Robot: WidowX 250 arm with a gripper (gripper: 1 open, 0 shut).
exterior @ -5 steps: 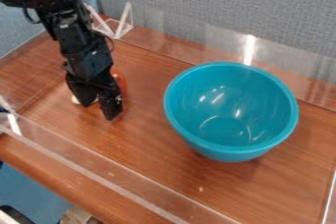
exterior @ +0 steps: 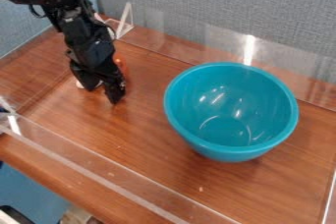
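The black robot gripper (exterior: pixel 97 84) is low over the wooden tabletop at left of the camera view, its fingers pointing down. A small orange-red object (exterior: pixel 118 67) shows just behind it, with a pale bit near the fingers, both mostly hidden by the gripper. Whether the fingers hold anything is hidden. A large teal bowl (exterior: pixel 231 110) stands at the right, apart from the gripper.
A clear plastic triangular stand (exterior: pixel 124 18) is at the back left. The wooden table (exterior: pixel 157 169) is clear at the front centre. Clear rims run along its edges, with a grey wall behind.
The gripper has shifted slightly up and to the right in the view over the last second. The bowl has not moved.
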